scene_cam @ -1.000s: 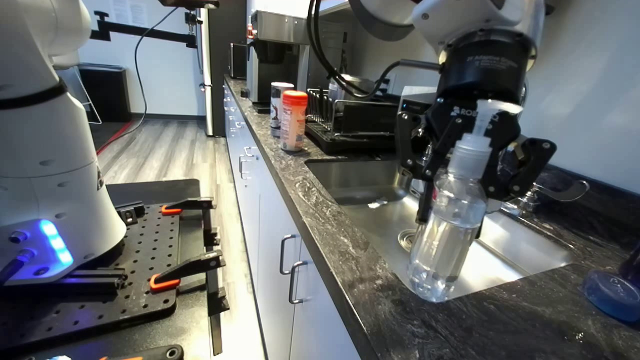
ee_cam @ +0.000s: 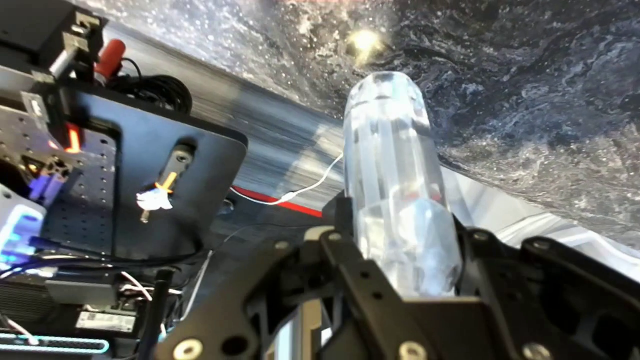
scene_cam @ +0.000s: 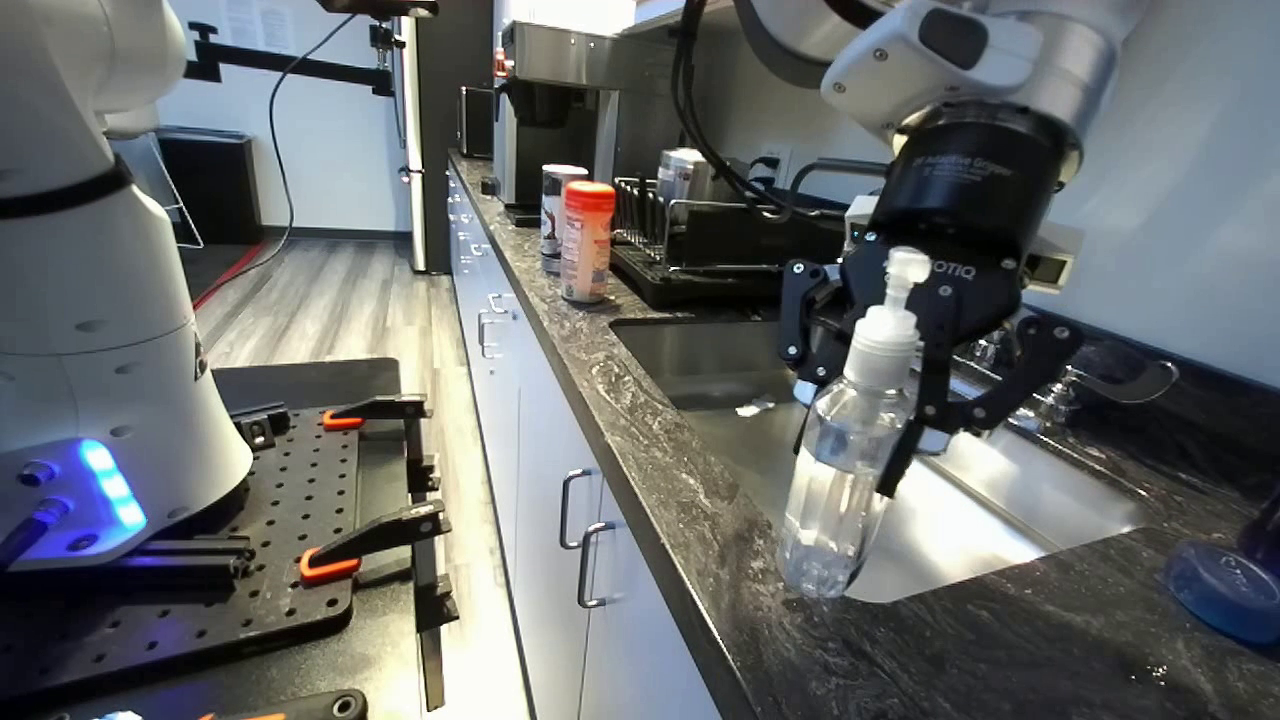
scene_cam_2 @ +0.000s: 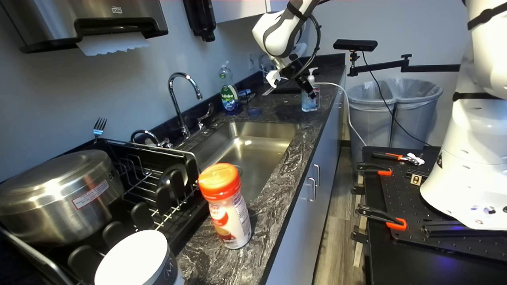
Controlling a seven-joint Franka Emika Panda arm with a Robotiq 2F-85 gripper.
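A clear pump bottle [scene_cam: 840, 468] with a white pump top is tilted in my gripper [scene_cam: 858, 450], which is shut on its body. Its base hangs over the dark counter at the sink's front edge in exterior view 1. From the wrist, the transparent bottle [ee_cam: 393, 174] reaches away from between the fingers, its bottom over the marbled counter. In exterior view 2 the bottle [scene_cam_2: 311, 97] appears at the counter's far end, the gripper [scene_cam_2: 309, 90] beside it; contact is hard to make out there.
The steel sink [scene_cam: 708, 360] lies behind the bottle. A red-lidded creamer container [scene_cam_2: 225, 206] stands by the dish rack [scene_cam_2: 142, 175]. Green dish soap [scene_cam_2: 228, 90] is near the faucet [scene_cam_2: 178, 102]. Front right counter [scene_cam: 1020, 660] is largely clear.
The gripper and bottle have moved left in exterior view 1, toward the counter's front edge. The bottle's pump top has turned and sits lower in the picture.
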